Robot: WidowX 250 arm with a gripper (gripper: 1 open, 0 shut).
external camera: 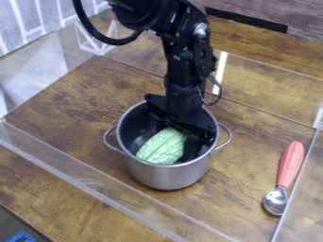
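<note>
A steel pot [168, 171] with two side handles stands in the middle of the wooden table. Inside it lies a pale green, ribbed object [161, 146]. My black gripper [179, 127] reaches down from above into the back of the pot, just over and behind the green object; its fingers are dark against the dark interior, so I cannot make out how they stand or whether they touch it.
An ice cream scoop with a pink handle [288, 168] lies to the right of the pot. The bare table [78, 104] at the left is mostly free, with clear panels around the edges. A small blue item sits at the bottom left corner.
</note>
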